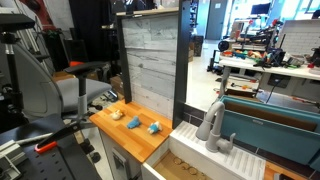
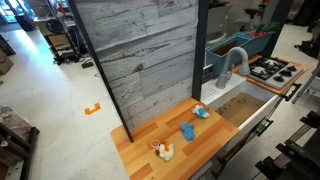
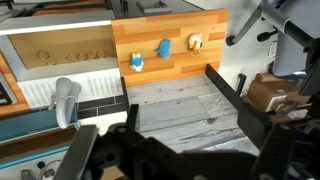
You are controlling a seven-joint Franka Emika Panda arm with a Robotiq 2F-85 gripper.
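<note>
In the wrist view, my gripper looks open, its dark fingers spread apart at the lower edge with the grey wood panel visible between them. Three small toys lie on the wooden counter: a white and blue one point(image 3: 137, 61), a blue one point(image 3: 164, 47) and a white and orange one point(image 3: 195, 42). All are clear of the gripper. From the second exterior view, the white and orange toy point(image 2: 163, 151) is nearest the counter's left end, the blue toy point(image 2: 187, 131) is in the middle, and the white and blue toy point(image 2: 200, 111) is closest to the sink.
A pale faucet point(image 1: 212, 120) stands behind a white-rimmed basin point(image 1: 208, 152) with a wooden-looking bottom. Behind it is a teal bin point(image 1: 270, 120). A grey wood-grain panel point(image 2: 155, 60) rises behind the counter point(image 2: 205, 140), which has bare room around the toys.
</note>
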